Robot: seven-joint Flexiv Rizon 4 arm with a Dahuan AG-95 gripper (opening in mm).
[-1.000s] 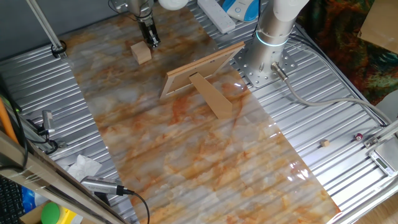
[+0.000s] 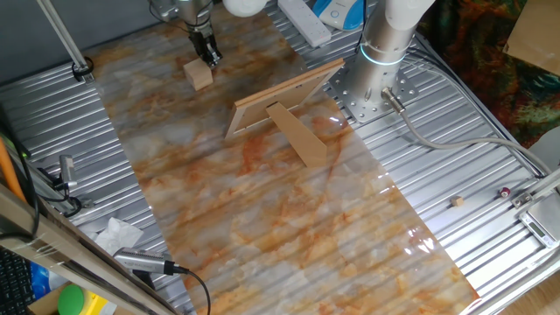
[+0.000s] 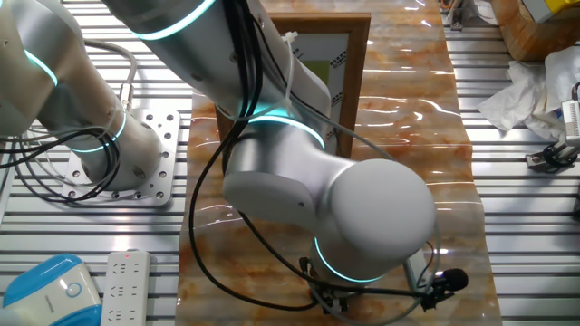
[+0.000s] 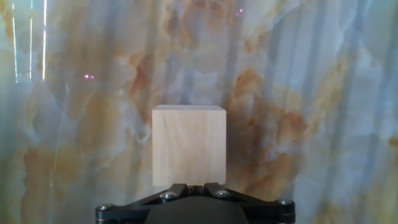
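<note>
A plain wooden block (image 2: 199, 74) rests on the marbled mat (image 2: 254, 210) near its far end. My gripper (image 2: 210, 54) is low beside the block, on the side toward the robot base. In the wrist view the pale block (image 4: 189, 146) is right ahead of the fingertips, its lower edge meeting them in the picture. The gripper has its black fingers (image 4: 179, 189) drawn close together, and no part of the block shows between them. Whether they touch the block cannot be told. In exterior view 2 the arm (image 3: 381, 217) hides the block.
A wooden picture frame (image 2: 284, 94) stands on the mat, propped by its back leg (image 2: 299, 138). The robot base (image 2: 372, 92) is beside it. A white power strip (image 2: 304, 22) and a blue-white device (image 2: 341, 12) lie off the mat. The mat's near half is clear.
Beside the block, my gripper has shifted slightly and its fingers look different in outline. The block and the picture frame have stayed in place.
</note>
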